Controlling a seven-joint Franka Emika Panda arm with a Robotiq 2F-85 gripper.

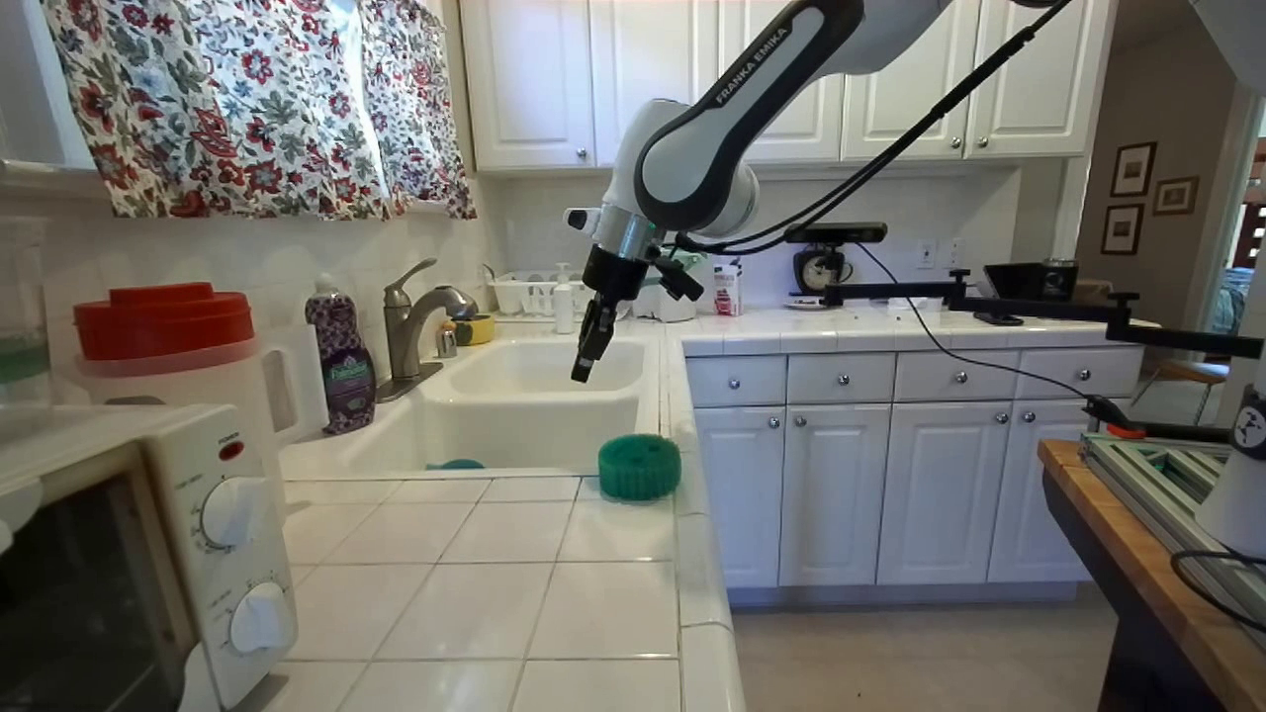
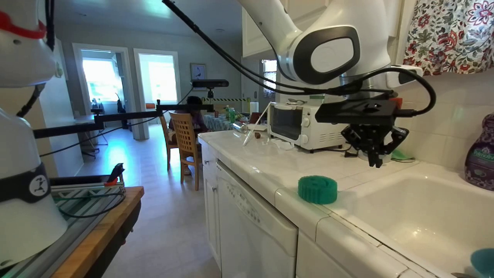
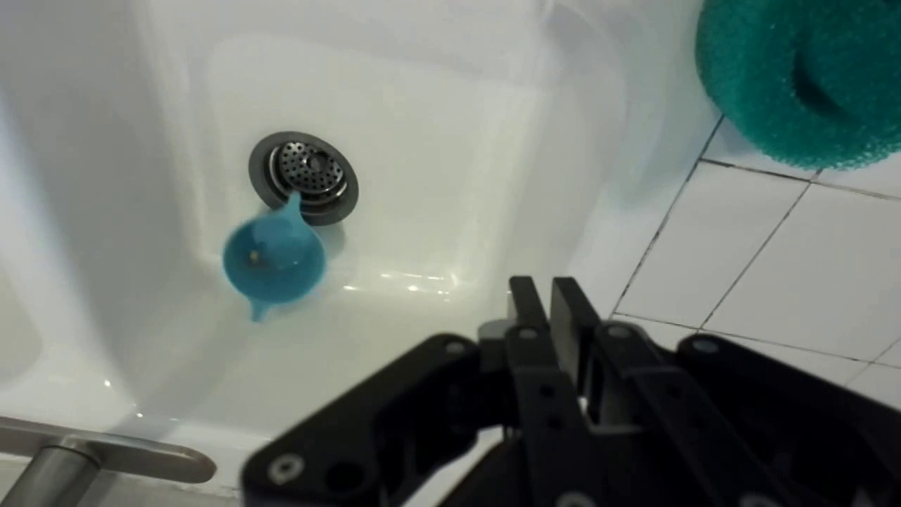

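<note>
A small blue cup (image 3: 274, 258) with a tab on each side lies in the near sink basin, partly over the drain (image 3: 305, 176). Its hollow inside faces the wrist camera. Only a sliver of the cup (image 1: 457, 464) shows past the counter edge in exterior view 1, and part of the cup (image 2: 484, 262) sits at the lower right corner of exterior view 2. My gripper is shut above the sink's counter-side edge, its fingertips nearly together and nothing between them. The cup is well clear of it, off to the left in the wrist view.
A green scrubber-like block (image 1: 640, 468) rests on the counter corner beside the sink. The faucet (image 1: 412, 326) and a purple soap bottle (image 1: 341, 362) stand along the wall side. A toaster oven (image 1: 178, 534) occupies the left counter; the tiles (image 1: 475, 605) between are bare.
</note>
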